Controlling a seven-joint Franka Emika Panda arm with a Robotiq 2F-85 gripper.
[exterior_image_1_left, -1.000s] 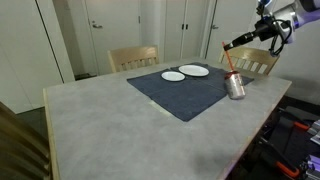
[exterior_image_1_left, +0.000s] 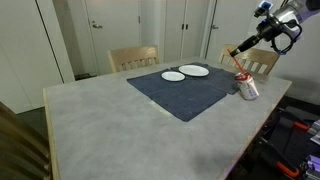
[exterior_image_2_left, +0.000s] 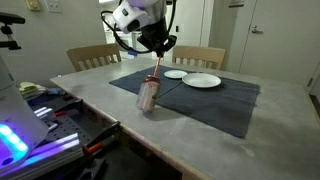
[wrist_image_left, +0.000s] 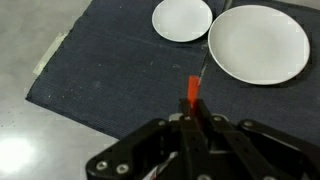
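A thin orange-red stick (wrist_image_left: 194, 88) is gripped by my gripper, which is shut on it. In the second exterior view the stick (exterior_image_2_left: 157, 67) slants down from my gripper (exterior_image_2_left: 161, 50) into the mouth of a pinkish metallic cup (exterior_image_2_left: 148, 95). The cup leans there, close to the near table edge; I cannot tell whether its base sits flat on the table. From the first exterior view, the cup (exterior_image_1_left: 247, 89) is at the right end of the table, below my gripper (exterior_image_1_left: 235, 53). The stick's lower end is hidden in the cup.
A dark placemat (exterior_image_1_left: 185, 95) lies on the table, with a large white plate (wrist_image_left: 259, 45) and a smaller white plate (wrist_image_left: 182, 18) near its back edge. Chairs (exterior_image_1_left: 133, 58) stand around. The table's left half (exterior_image_1_left: 95, 115) is clear.
The cup has shifted to the right in the first exterior view and leans more than before. The arm has moved too, with the stick still in my gripper.
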